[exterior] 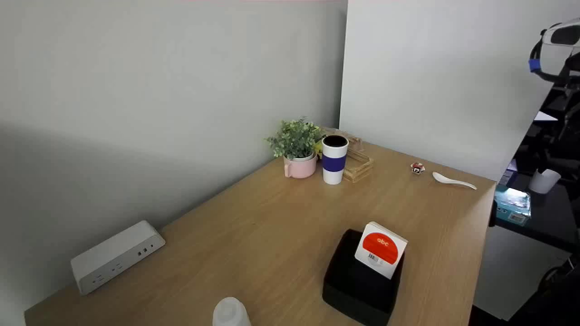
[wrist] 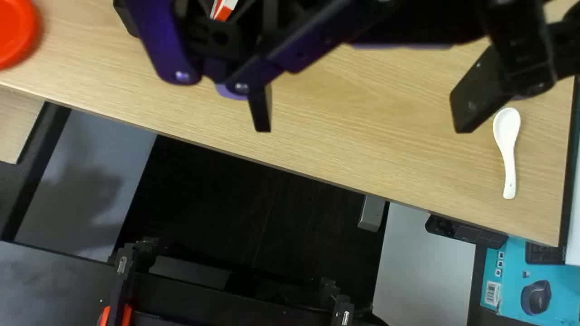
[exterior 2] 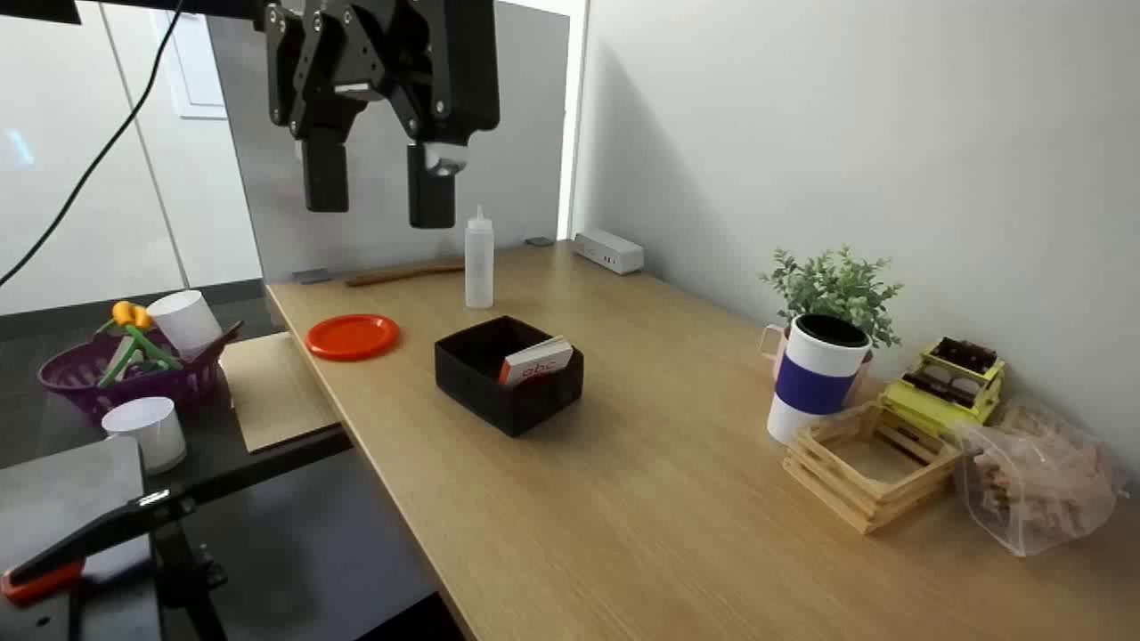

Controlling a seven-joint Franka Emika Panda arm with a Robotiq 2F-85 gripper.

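High over the near side of the wooden table, my gripper (exterior 2: 379, 190) hangs open, its two fingers wide apart and nothing between them. In the wrist view the open gripper has bare table below and between its fingertips. A black box (exterior 2: 481, 386) stands on the table holding a white card box with a red "abc" label (exterior: 381, 247), which leans tilted against its side. Toward the table's corner lies a white spoon (wrist: 507, 146), with a small red-and-white object (exterior: 417, 168) beside it. A red plate (exterior 2: 352, 336) rests close to the table edge.
A white tumbler with a purple band (exterior 2: 818, 379), a potted plant (exterior: 296, 142), a wooden crate (exterior 2: 871, 470) and a plastic bag (exterior 2: 1037, 475) crowd together by the wall. A squeeze bottle (exterior 2: 478, 262) and a power strip (exterior: 118, 255) stand apart. The table's middle is clear.
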